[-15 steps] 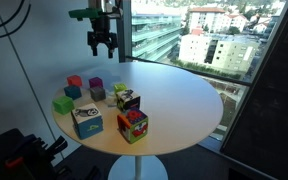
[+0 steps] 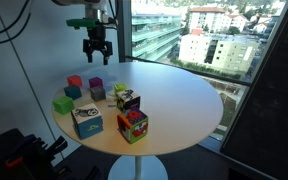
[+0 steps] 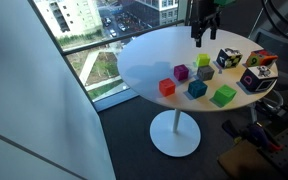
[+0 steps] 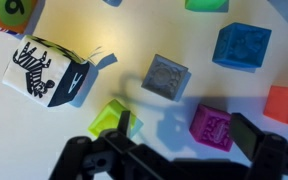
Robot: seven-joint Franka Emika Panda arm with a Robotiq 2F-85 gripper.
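High above the round white table [image 2: 179, 105], my gripper [image 2: 98, 52] hangs open, its fingers wide apart and nothing between them. In the wrist view a grey cube [image 4: 165, 76] lies ahead of the gap. A yellow-green cube [image 4: 114, 117] is near the left finger [image 4: 81, 150], which hides part of it. The purple cube [image 4: 212, 127] shows close to the right finger [image 4: 246, 138]. Blue [image 4: 242, 46] and red [image 4: 284, 104] cubes are farther right. A green cube [image 3: 224, 95] stands near the table's edge. No cube is touching the gripper.
Three larger picture boxes stand together: a blue-sided one [image 2: 87, 121], a colourful one [image 2: 134, 125] and one with a zebra [image 4: 46, 70]. Much of the table is bare, on the right in exterior view 1. Tall windows [image 2: 194, 45] rise behind it.
Over the last second, my gripper has shifted slightly down and to the left in exterior view 1. The cubes and boxes have stayed put.
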